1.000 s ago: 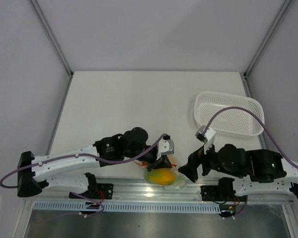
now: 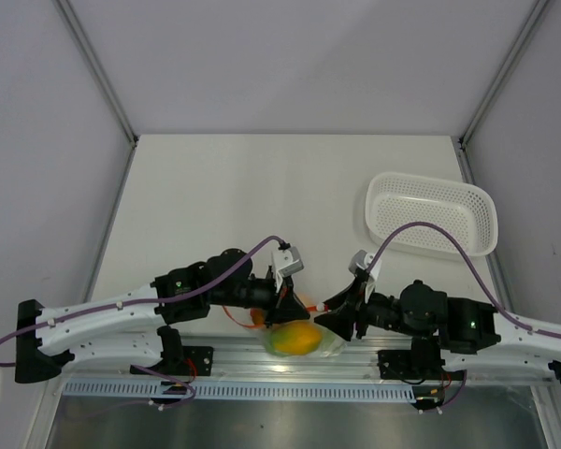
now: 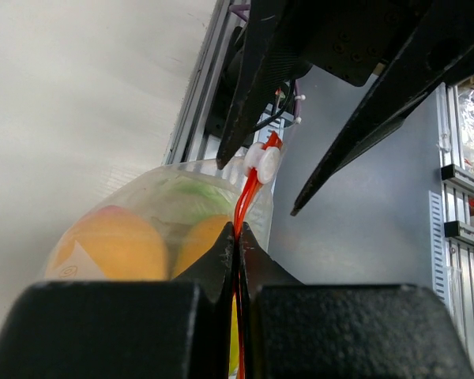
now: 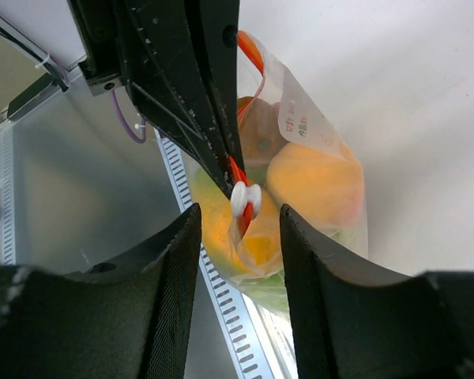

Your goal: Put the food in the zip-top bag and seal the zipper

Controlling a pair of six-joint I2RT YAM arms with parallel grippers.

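Note:
A clear zip top bag (image 3: 150, 185) holds food: an orange round piece (image 3: 110, 241) and a yellow-orange piece (image 2: 296, 338) show through its film. My left gripper is shut on the red zipper strip (image 3: 241, 207), which runs between its fingertips. The white slider (image 4: 245, 201) sits near the strip's end, just beyond the left fingertips. Around that slider my right gripper stands part open, one finger (image 4: 183, 253) on each side, with gaps showing. In the top view both grippers meet above the bag at the table's front edge.
A white perforated basket (image 2: 430, 178) stands at the right of the table. The wide white tabletop (image 2: 252, 187) behind the arms is clear. A metal rail (image 2: 234, 344) runs along the front edge under the bag.
Over the last second my left gripper has shifted left in the top view, and the bag with it. The right gripper has moved left as well, up to the zipper's end.

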